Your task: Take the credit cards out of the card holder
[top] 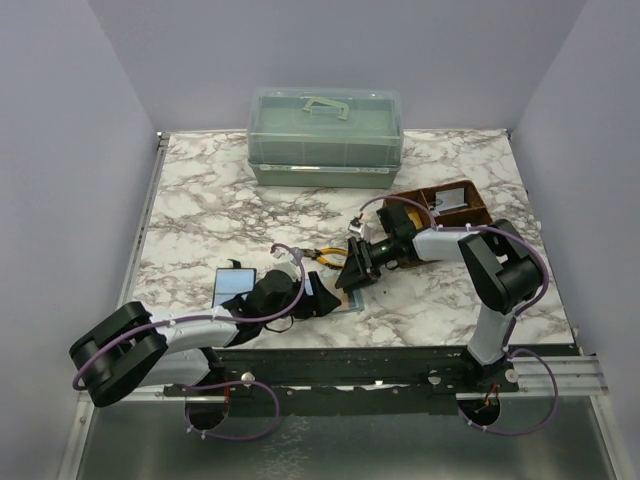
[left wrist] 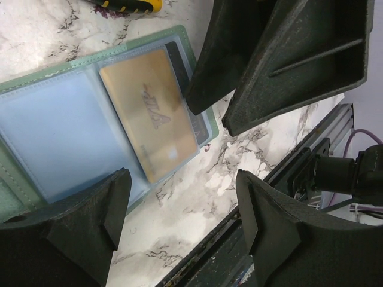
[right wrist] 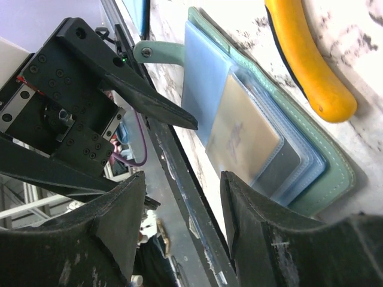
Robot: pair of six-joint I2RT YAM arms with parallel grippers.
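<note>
The open card holder (left wrist: 78,137), a green case with clear blue sleeves, lies on the marble top at the front centre, holding a tan card (left wrist: 149,113) and a grey card (right wrist: 281,170) behind it. My left gripper is open over the holder's front edge, its fingertips beside the tan card and nothing between them. My right gripper is open above the holder's right end, one fingertip near the tan card, nothing between its fingers. In the top view both grippers largely hide the holder.
Yellow-handled pliers (right wrist: 311,66) lie just behind the holder. A brown divided box (top: 460,215) is at the right, a lidded green case (top: 325,150) at the back, a light blue flat item (top: 233,283) at the left. The back left is clear.
</note>
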